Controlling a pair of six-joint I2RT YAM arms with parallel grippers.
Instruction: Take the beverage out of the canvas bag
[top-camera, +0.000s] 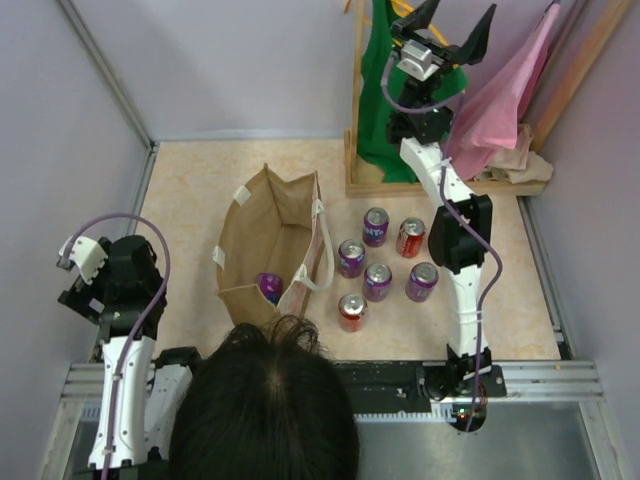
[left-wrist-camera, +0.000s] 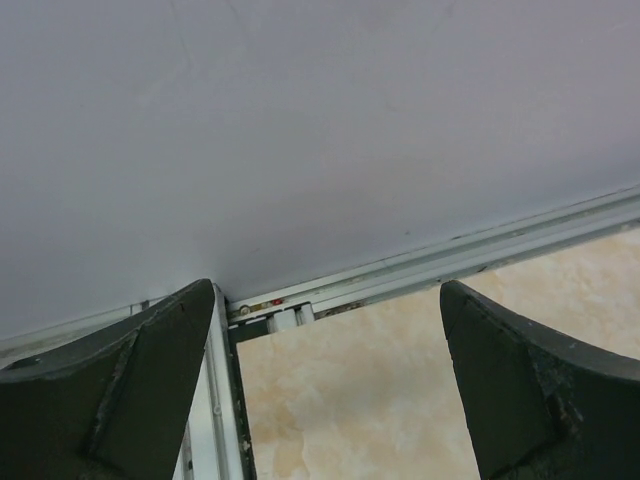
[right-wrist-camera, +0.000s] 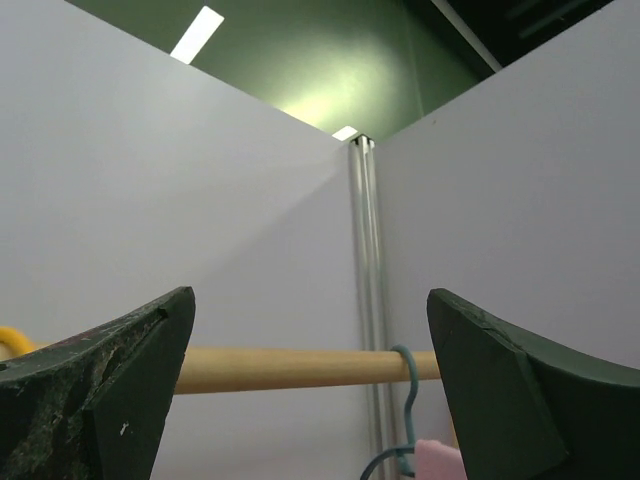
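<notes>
The canvas bag (top-camera: 268, 215) stands with its mouth upward left of the table's middle, and one purple can (top-camera: 270, 286) lies inside it near its front end. Several purple and red cans, among them a purple can (top-camera: 377, 281) and a red can (top-camera: 411, 236), stand on the table right of the bag. Over at the left edge, my left gripper is open and empty, well away from the bag. My right gripper (top-camera: 447, 22) reaches up at the back right before the clothes rack, its fingers spread with nothing between them.
A green garment (top-camera: 378, 110) and a pink cloth (top-camera: 500, 105) hang on the wooden rack at the back right. A person's dark-haired head (top-camera: 265, 410) covers the front middle. Bare table (top-camera: 190, 170) lies left of the bag.
</notes>
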